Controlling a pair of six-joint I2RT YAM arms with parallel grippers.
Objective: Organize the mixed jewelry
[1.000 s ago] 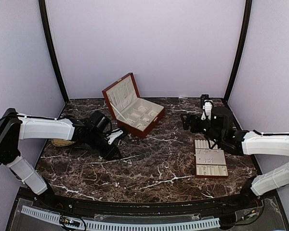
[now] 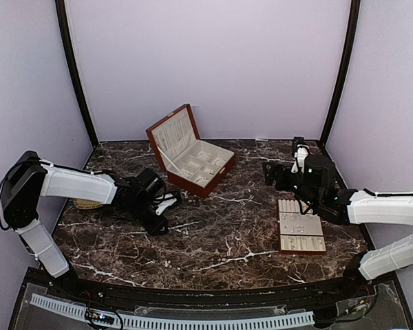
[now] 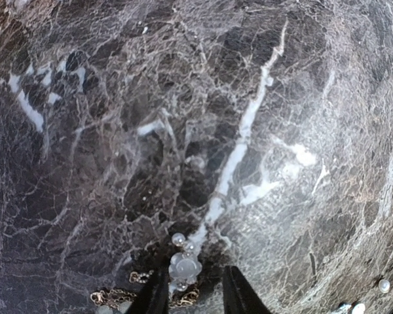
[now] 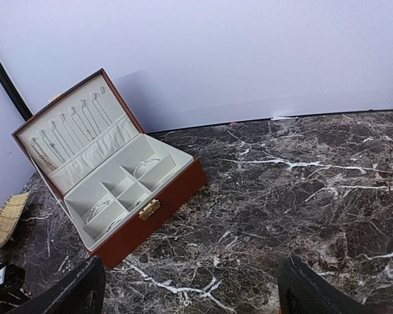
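In the left wrist view, a pearl cluster [image 3: 185,265] lies on the marble table, with a dark gold chain [image 3: 114,296] beside it. My left gripper is above them, its fingertips apart on either side of the cluster; no contact is visible. The open red-brown jewelry box [image 4: 173,203] has white compartments holding several thin pieces, and necklaces hang in its lid [image 4: 75,124]. My right gripper stands open and empty, over the table behind the flat tray [image 2: 301,223], which holds small pieces in the top view.
Loose pearls [image 3: 384,286] lie near the lower right of the left wrist view. A woven basket [image 4: 6,219] stands at the left, partly behind the left arm in the top view. The middle of the table is mostly clear.
My left gripper has shifted a little to the left and down toward the table. The right arm has moved only slightly to the right. Box and tray are unmoved.
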